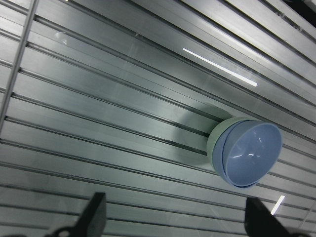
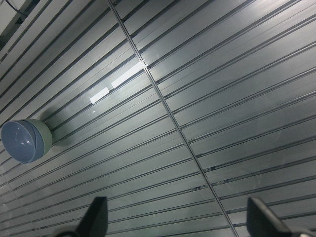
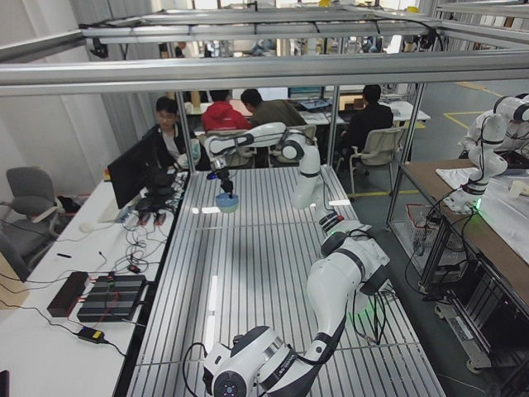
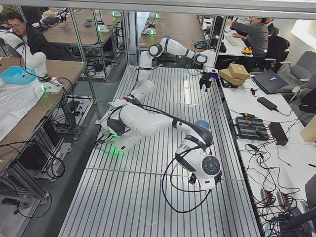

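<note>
Nested blue and pale green bowls [image 1: 249, 153] appear at the right of the left wrist view and at the left edge [image 2: 19, 140] of the right wrist view. My left gripper is open, empty between its fingers, with the bowls beyond to its upper right. My right gripper is open and empty too, the bowls far to its upper left. In the camera left view, the far arm's gripper is just over the bowls [image 3: 227, 204]; whether it touches them cannot be told. The camera right view shows a blue bowl [image 4: 201, 125] partly behind an arm.
The slatted metal table [image 4: 123, 197] is otherwise largely clear, inside an aluminium frame. A white desk [image 3: 41, 347] with monitor, cables and black boxes runs along one side. Another bench with a robot [image 3: 488, 149] stands on the other. People sit beyond the far end.
</note>
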